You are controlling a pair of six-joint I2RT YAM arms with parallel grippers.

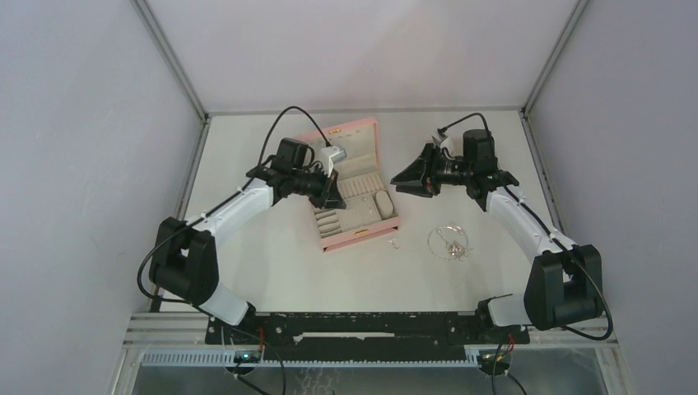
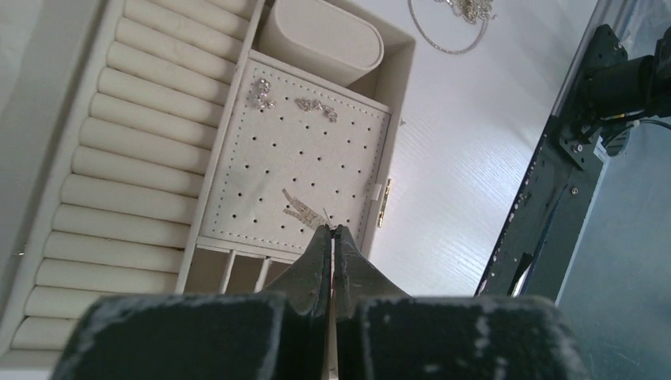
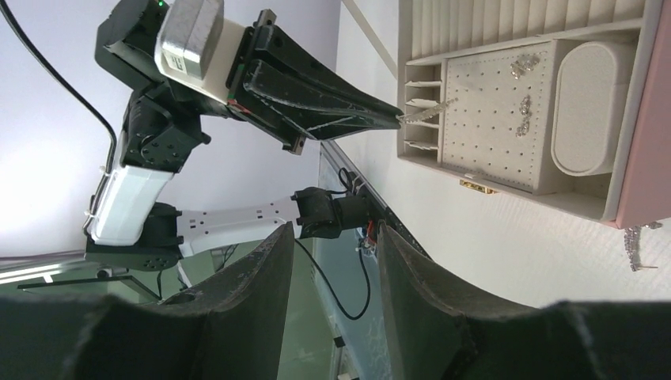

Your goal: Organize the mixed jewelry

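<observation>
The pink jewelry box [image 1: 360, 239] stands open, its cream inside facing up. Over the perforated pad [image 2: 269, 158], my left gripper is shut, with a thin silver tassel [image 2: 301, 210] at its fingertips. From the right wrist view the tassel [image 3: 427, 113] reaches from those tips across the pad's edge by the small slots. Two silver pieces [image 2: 263, 93] lie on the pad. Right of the box, my right gripper is open and empty, above the table. A small silver piece [image 1: 394, 243] lies in front of the box.
A tangle of silver jewelry [image 1: 454, 249] with a large ring-shaped loop rests on the table at the right. Ring rolls [image 2: 134, 166] line the box behind the pad, and a cream oval case [image 2: 324, 36] fills one end compartment. The front of the table is otherwise clear.
</observation>
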